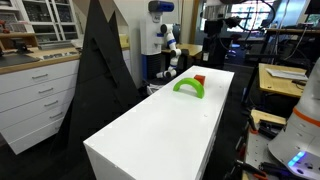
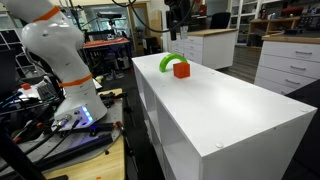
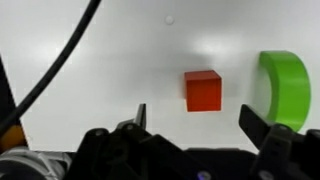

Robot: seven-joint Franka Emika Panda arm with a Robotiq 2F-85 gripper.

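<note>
On the white table stands a red block [image 1: 199, 79], with a green arch [image 1: 189, 87] beside it. The red block [image 2: 181, 70] is close to the green arch [image 2: 166, 62]. My gripper is open above the table, its fingers wide apart and nothing between them. In the wrist view the red block [image 3: 203, 91] shows just beyond the gap between the fingertips, and the green arch [image 3: 288, 89] lies to its right. Clear air separates the gripper from both objects.
Most of the long white table [image 1: 155, 132] is bare, toward the near end in exterior view 1. A black cable [image 3: 62, 58] crosses the left of the wrist view. Drawer cabinets [image 1: 38, 92] stand off to the left.
</note>
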